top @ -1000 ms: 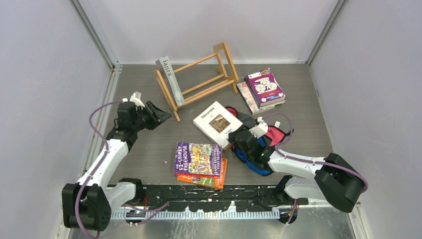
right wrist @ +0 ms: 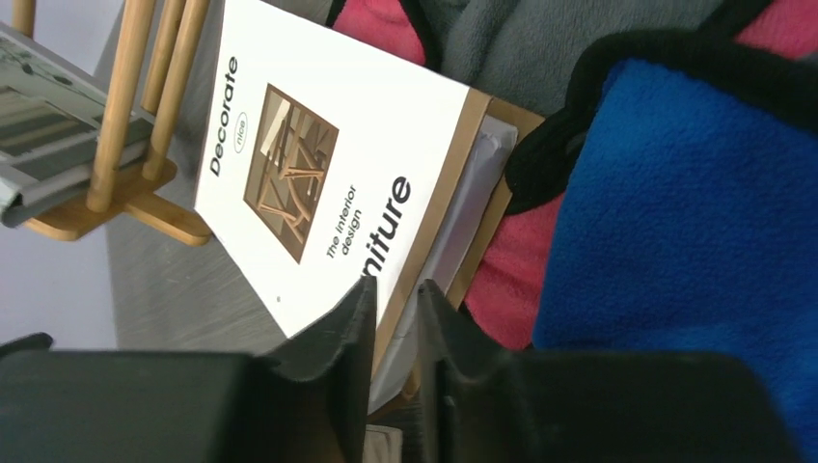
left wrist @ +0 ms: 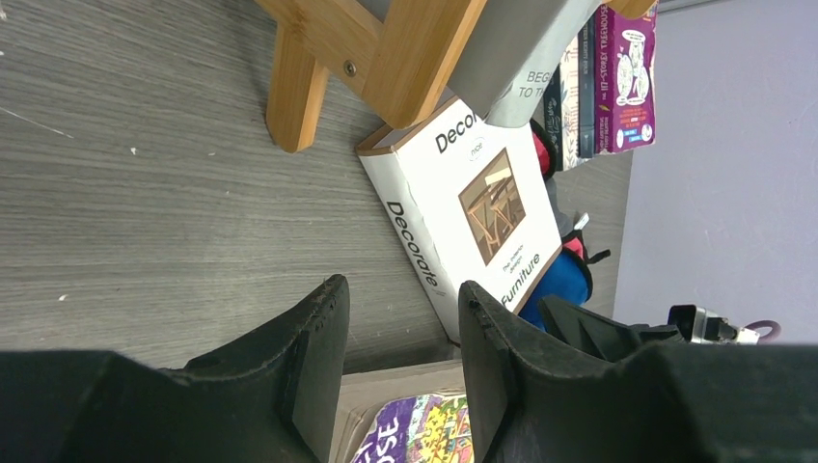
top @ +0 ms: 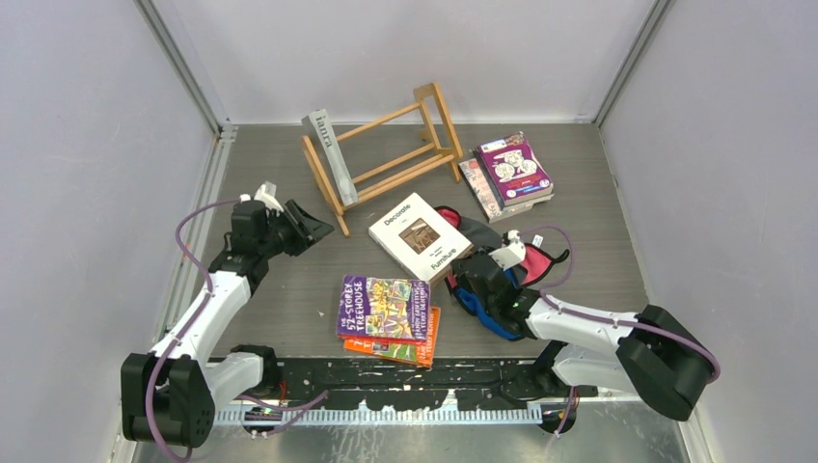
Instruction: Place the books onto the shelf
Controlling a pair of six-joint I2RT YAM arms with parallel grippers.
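The white Decorate Furniture book (top: 417, 236) lies on the right side of centre, partly on cloth bags. My right gripper is at its front right side, part open, fingers over the book's edge. My left gripper hangs part open left of the book, nothing between its fingers. The purple Treehouse book (top: 384, 309) lies on an orange book (top: 391, 352) at the front. A stack of books (top: 513, 174) is at the back right, and a wooden rack (top: 395, 164) holds a grey file (top: 333, 154).
Blue, red and grey fabric bags (right wrist: 666, 231) lie under and beside my right gripper. Bare floor (top: 270, 318) is free at the front left. Walls bound the area on the sides and back.
Since a second ago the white book has shifted slightly up and left, and my right gripper has drawn a little to the right. The left arm is nearly still.
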